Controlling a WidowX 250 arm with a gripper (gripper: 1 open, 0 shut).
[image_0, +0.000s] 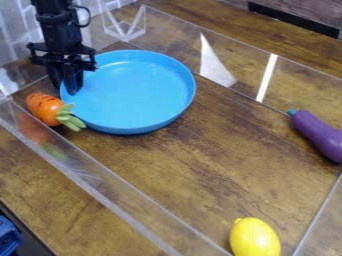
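Note:
My black gripper is at the upper left, over the left rim of a blue round plate; whether its fingers are open or shut is hard to make out. An orange toy carrot with green leaves lies just below it, against the plate's left edge.
A purple toy eggplant lies at the right, a yellow lemon at the bottom right. A blue object shows at the lower-left corner. The middle of the wooden surface is clear. Clear strips or walls cross the scene.

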